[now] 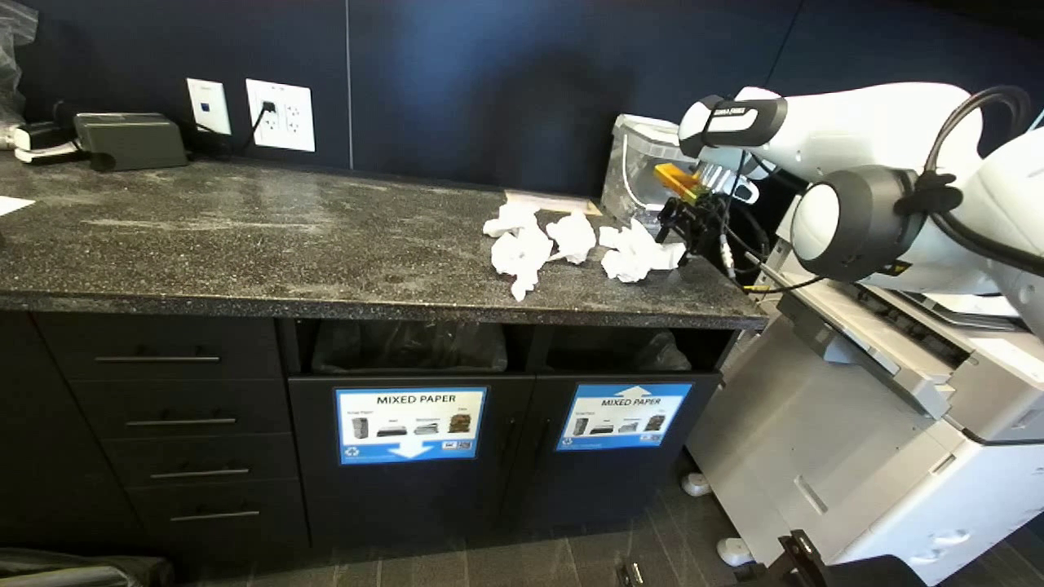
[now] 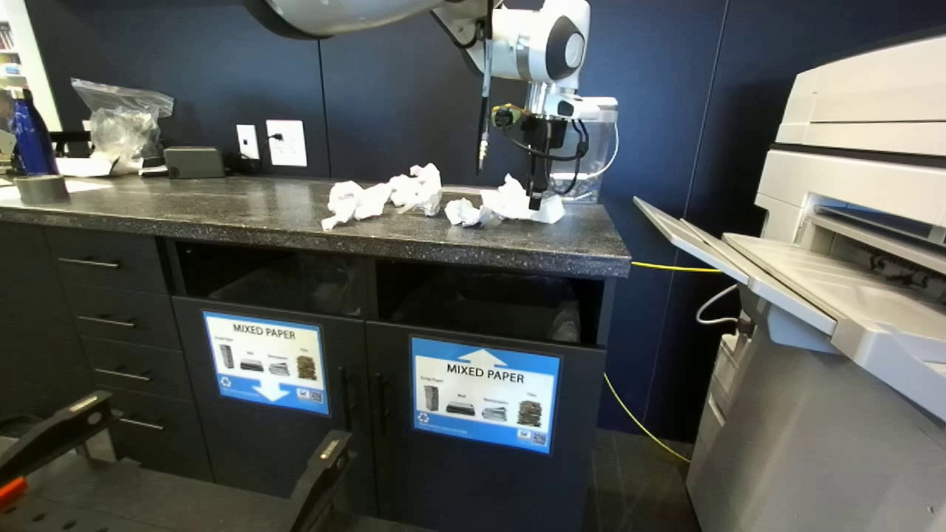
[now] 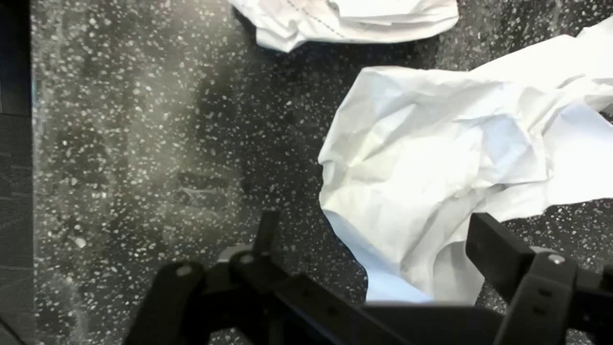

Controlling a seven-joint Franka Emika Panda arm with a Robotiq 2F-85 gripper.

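Crumpled white paper (image 3: 425,166) fills the right of the wrist view, on the speckled dark counter (image 3: 149,143). My gripper is open, one black fingertip to the left of this paper and the other over its right edge. The paper's near corner lies between the two fingers, which are spread wide. In exterior view 1 this is the rightmost paper (image 1: 634,256). Other crumpled papers (image 1: 572,238) lie to its left, and one edge (image 3: 356,23) of a neighbour shows at the top of the wrist view.
Behind the gripper, a clear lidded bucket (image 1: 651,156) stands against the wall. Two bin openings (image 1: 411,347) sit under the counter's front edge, above "MIXED PAPER" signs (image 1: 411,425). A printer (image 1: 861,391) stands right of the counter. The left counter is largely clear.
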